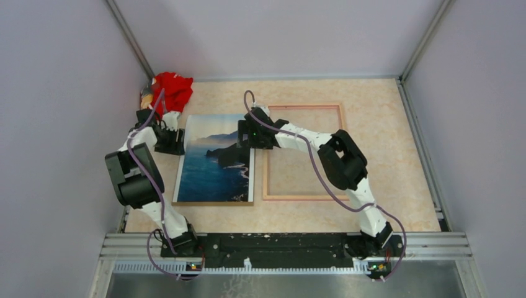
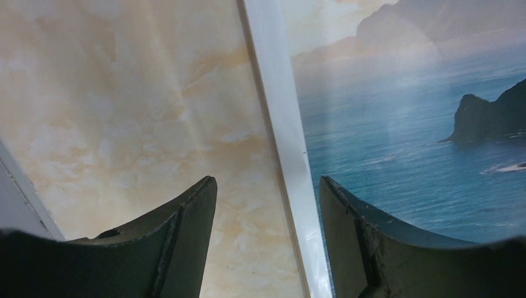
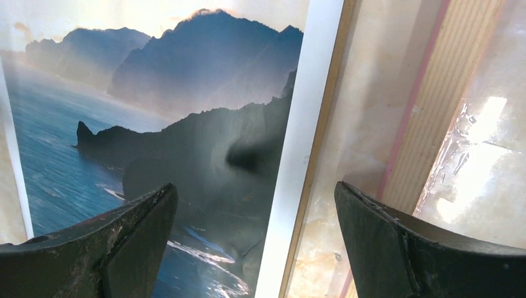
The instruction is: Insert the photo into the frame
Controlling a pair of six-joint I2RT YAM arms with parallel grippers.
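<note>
The photo (image 1: 211, 174), a seascape with white borders on a board, lies flat at the left of the table. Right of it lies the empty pale wooden frame (image 1: 340, 118). My left gripper is part open over the photo's left border, one finger on each side of it, holding nothing. My right gripper is open above the photo's right border, its fingers either side of that edge beside the frame's wooden side (image 3: 436, 105).
A red cloth (image 1: 173, 90) lies at the back left corner, behind my left arm. Bare table (image 1: 403, 155) shows at the right and along the front. Walls enclose the sides and back.
</note>
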